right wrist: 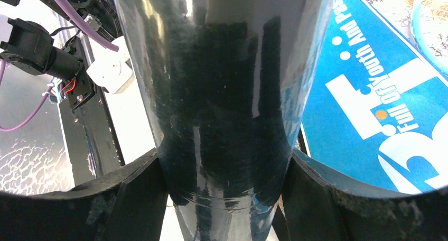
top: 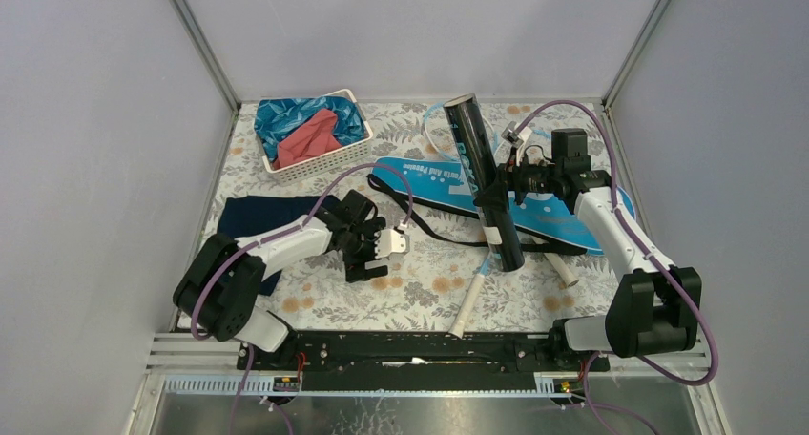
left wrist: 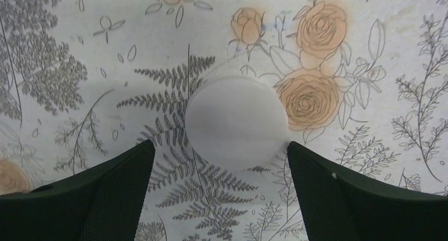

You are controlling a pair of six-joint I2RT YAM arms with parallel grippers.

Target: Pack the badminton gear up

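A long dark shuttlecock tube [top: 467,139] is held raised and slanted by my right gripper [top: 494,189], shut on its middle; the tube fills the centre of the right wrist view [right wrist: 222,93]. My left gripper [top: 367,265] is open over the floral cloth, with a white round lid [left wrist: 236,119] between and just beyond its fingertips in the left wrist view. A blue racket bag [top: 568,220] with a black strap lies beneath the tube. Racket handles [top: 469,301] point toward the front edge.
A white basket [top: 315,168] holding blue plastic and red cloth stands at the back left. A dark navy cloth [top: 243,216] lies beneath my left arm. The front middle of the floral surface [top: 410,306] is clear except for a racket handle and the white lid.
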